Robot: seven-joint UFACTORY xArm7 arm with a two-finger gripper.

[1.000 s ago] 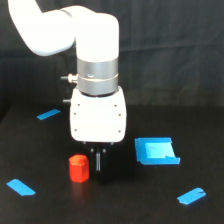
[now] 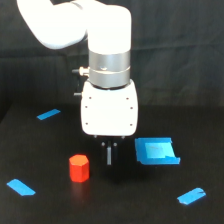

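Note:
A small orange-red block (image 2: 79, 168) with a hexagon-like outline sits on the black table, left of the middle. My gripper (image 2: 109, 155) points down under the white hand, to the right of the block and apart from it. The fingers are dark and small against the dark background, so how far apart they stand is unclear. No object shows between or under them. Farther right lies a blue-edged square (image 2: 144, 152) with a lighter blue inside.
Blue tape strips lie at the far left (image 2: 48, 114), the near left (image 2: 20, 187) and the near right (image 2: 191, 196). Between them the dark table looks clear, with a dark curtain behind.
The arm and gripper have shifted a little to the right, away from the block and closer to the blue square. The block has stayed in place.

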